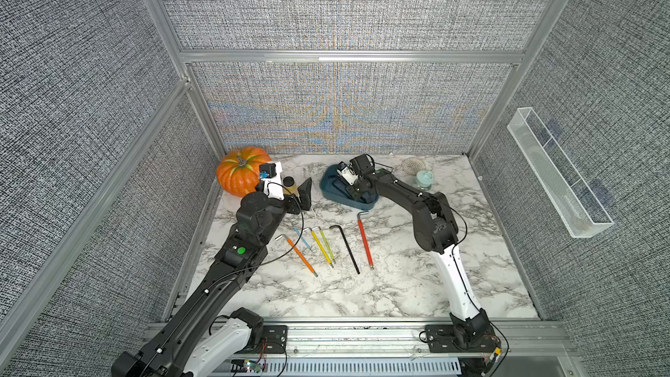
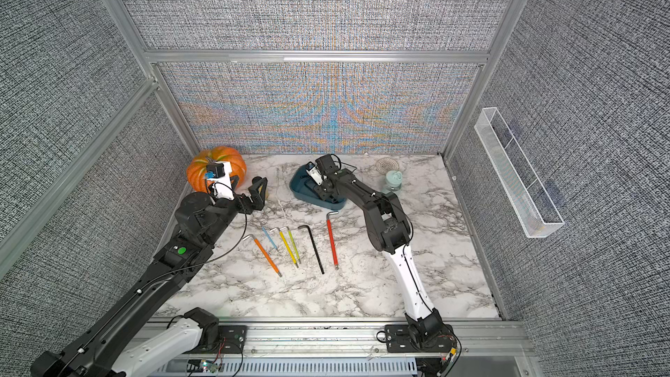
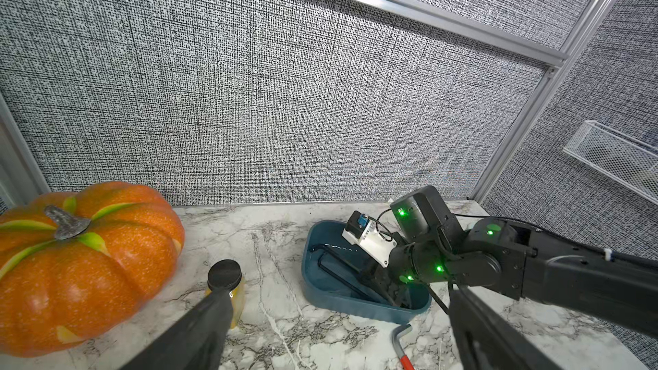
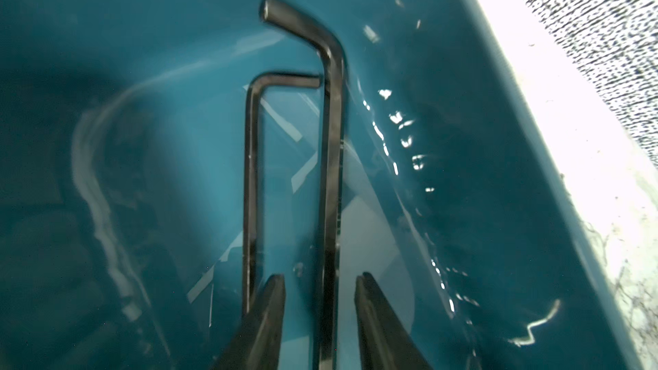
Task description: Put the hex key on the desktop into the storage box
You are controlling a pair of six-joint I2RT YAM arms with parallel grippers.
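Note:
Inside the dark blue storage box (image 3: 363,307) lie two black hex keys. The thicker hex key (image 4: 331,164) rests along the box floor, with the thinner hex key (image 4: 251,185) beside it. My right gripper is down in the box and open, its fingers apart on either side of the thicker key's shaft. To the left, above the desktop, my left gripper is open and empty. Several hex keys lie on the desk, among them an orange one (image 1: 302,258), a yellow one (image 1: 321,246), a black one (image 1: 349,250) and a red one (image 1: 365,244).
A large pumpkin (image 3: 102,267) and a black-lidded jar (image 3: 224,275) stand near the left gripper. Behind the right arm are a pale blue cup (image 1: 424,179) and a round coaster (image 1: 413,165). A white mesh basket (image 1: 558,174) hangs on the right wall. The desk's front right is clear.

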